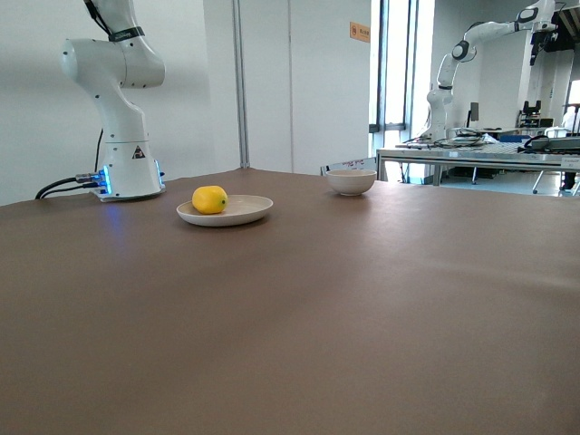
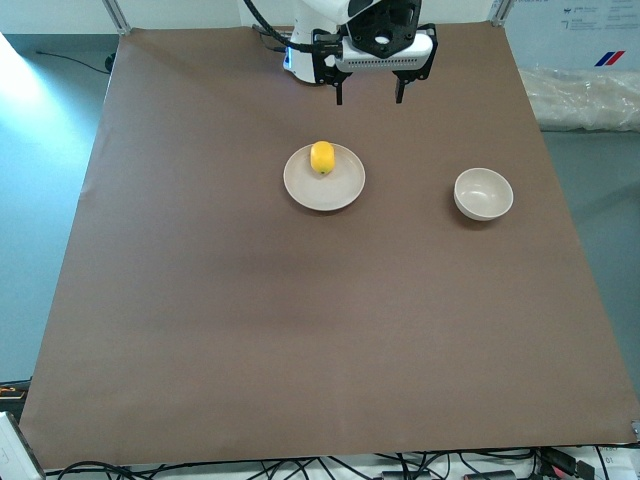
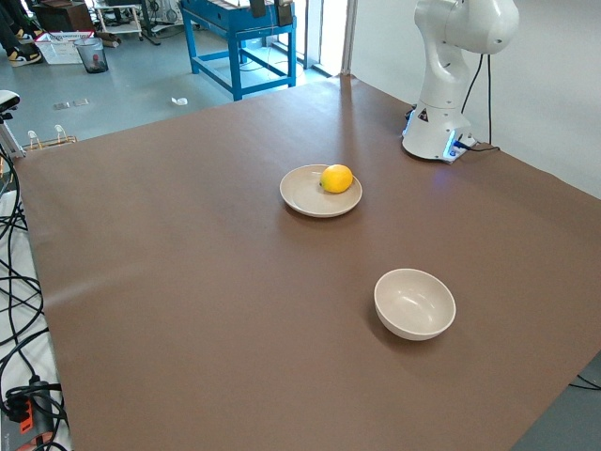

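A yellow lemon [image 2: 322,157] [image 1: 209,199] [image 3: 336,178] rests on a round beige plate [image 2: 323,192] [image 1: 245,210] [image 3: 310,197]. A small white bowl [image 2: 483,194] [image 1: 351,181] [image 3: 414,304] stands empty apart from the plate, to its right in the left view. My gripper [image 2: 369,97] hangs open at the back of the table in the left view, above and behind the plate, with nothing between its two black fingers; in the top and right views only the white arm shows.
The brown table [image 2: 330,330] is otherwise clear, with broad free room in front of the plate and bowl. Cables [image 3: 19,310] and equipment lie along one edge, outside the tabletop.
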